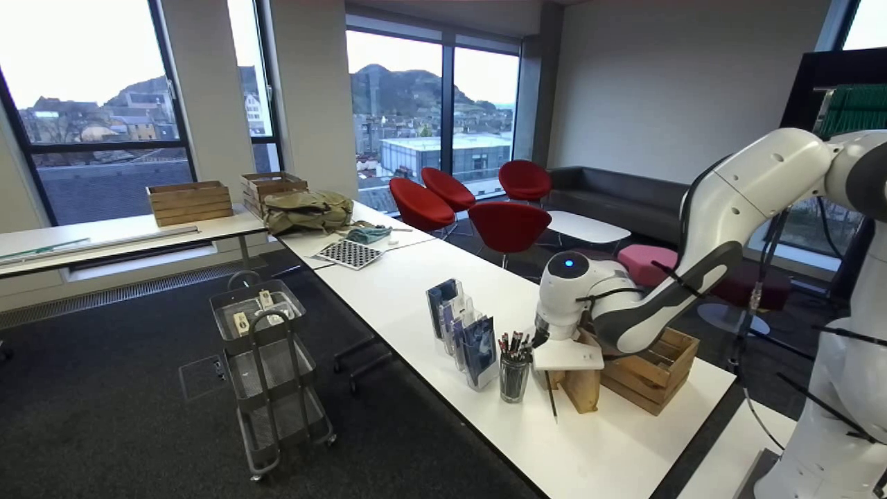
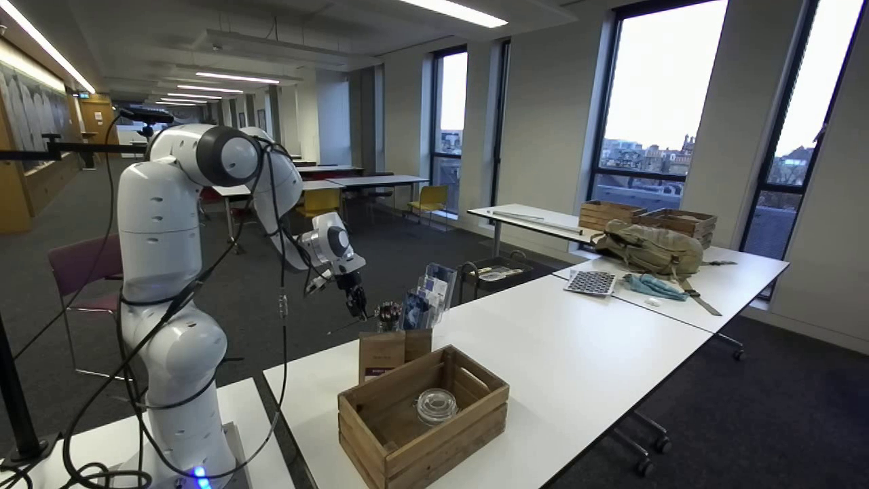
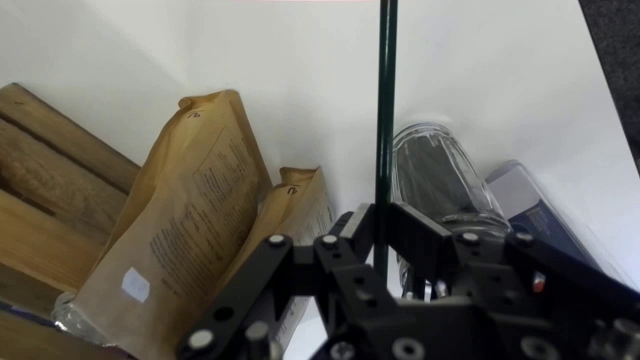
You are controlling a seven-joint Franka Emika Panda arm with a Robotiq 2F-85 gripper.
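In the wrist view my gripper is shut on a thin dark green pencil (image 3: 387, 90), which extends from between its fingers toward the top of the picture. The same pencil (image 1: 552, 399) points down toward the table in exterior view 1, its tip appearing in front of the paper bags. From the other side, the gripper (image 2: 359, 308) hangs near the glass of pencils. That clear glass (image 1: 513, 381) stands upright with several pencils in it. Two brown paper bags (image 3: 210, 204) stand beside it; the gripper's fingers partly hide the smaller one.
A wooden crate (image 2: 423, 411) holding a round glass container (image 2: 436, 405) sits beside the bags. Clear leaflet holders (image 1: 466, 333) flank the glass on its other side. Beyond them the white table (image 1: 391, 291) is largely bare up to a checkered board (image 1: 350, 254).
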